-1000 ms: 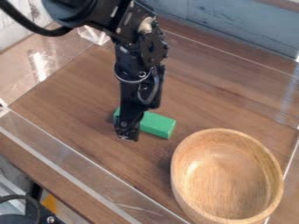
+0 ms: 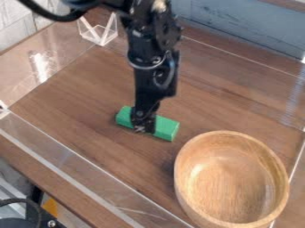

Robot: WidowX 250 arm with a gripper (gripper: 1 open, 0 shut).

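A green block (image 2: 162,126) lies on the wooden table (image 2: 84,120), left of a round wooden bowl (image 2: 230,183). My black gripper (image 2: 144,119) points down over the middle of the block, its fingertips at or just above it and hiding part of it. The gripper is open; whether the fingers touch the block cannot be told from this view.
A clear, wire-like holder (image 2: 98,27) stands at the back left. A pale blue wall (image 2: 251,31) bounds the back. The table right of the arm and at the left is mostly clear. The near left edge drops away.
My gripper has moved up and to the right, from the front left of the green block to over it. The block and bowl have not moved.
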